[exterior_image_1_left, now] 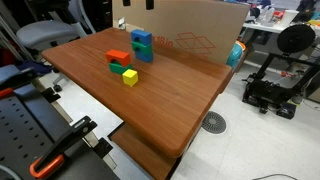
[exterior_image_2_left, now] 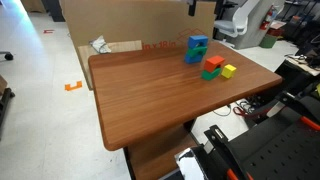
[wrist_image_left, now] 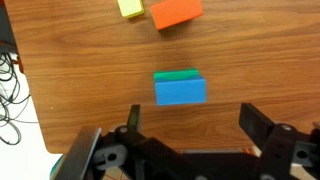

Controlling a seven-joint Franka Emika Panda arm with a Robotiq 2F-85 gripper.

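Note:
A blue block [wrist_image_left: 180, 92] lies below my gripper in the wrist view, with a green piece [wrist_image_left: 176, 74] showing along its far edge. From the side this is a stack: a blue block [exterior_image_1_left: 142, 37] on top, green [exterior_image_1_left: 138, 48] in the middle, blue below. My fingers stand wide apart with nothing between them, and the stack is clear of both fingers. Beside the stack, an orange-red block [exterior_image_1_left: 119, 57] rests on a green one [exterior_image_2_left: 210, 74]. A yellow cube [exterior_image_1_left: 130, 77] sits alone close by.
The wooden table [exterior_image_2_left: 135, 98] has broad free room away from the blocks. A cardboard panel [exterior_image_1_left: 195, 30] stands along one side of it. Cables [wrist_image_left: 12, 95] hang beyond the table edge in the wrist view.

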